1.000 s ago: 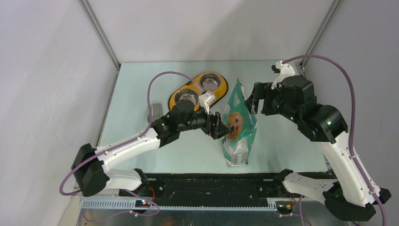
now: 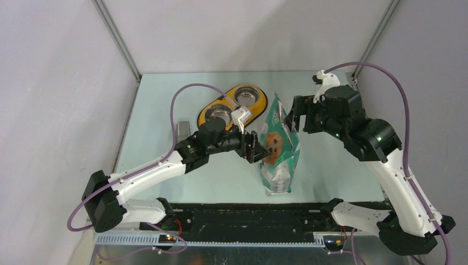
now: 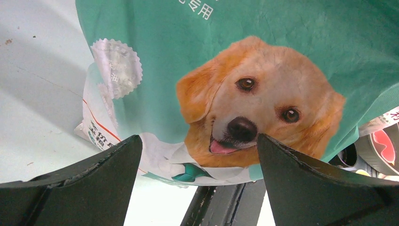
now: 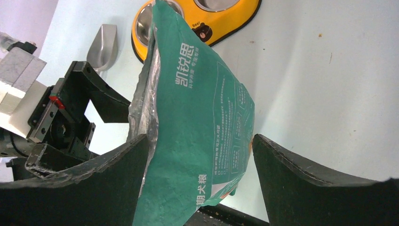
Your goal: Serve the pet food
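A green dog food bag (image 2: 280,165) with a retriever printed on it stands on the table. My left gripper (image 2: 255,148) is open at the bag's left side; in its wrist view the dog's face (image 3: 261,108) fills the space beyond the open fingers. My right gripper (image 2: 294,113) hangs at the bag's upper right, part open, its fingers either side of the green bag top (image 4: 193,127) as seen from above; whether they touch it I cannot tell. A yellow double feeder (image 2: 251,115) with two steel bowls sits behind the bag.
A metal scoop (image 4: 102,47) lies left of the feeder, partly behind my left arm in the top view. The table (image 2: 339,171) is clear on the right and front left. White walls enclose the back and sides.
My right gripper has shifted slightly left and up in the top view, toward the bag's top. The left gripper and the bag look nearly unchanged.
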